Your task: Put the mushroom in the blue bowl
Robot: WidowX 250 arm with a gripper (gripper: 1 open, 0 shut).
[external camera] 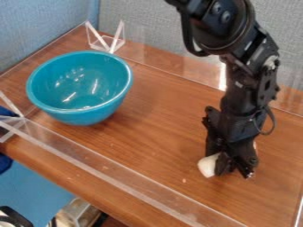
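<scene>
The mushroom (210, 165) shows as a small white piece low on the wooden table, right of centre. My gripper (228, 168) is down around it, and the dark fingers cover its right side. Whether the fingers are closed on the mushroom cannot be made out. The blue bowl (80, 86), turquoise and empty, sits upright at the left, well apart from the gripper.
Clear low walls (130, 180) edge the table along the front and back. A clear plastic brace (106, 38) rises behind the bowl. The wooden surface (160, 115) between bowl and gripper is free.
</scene>
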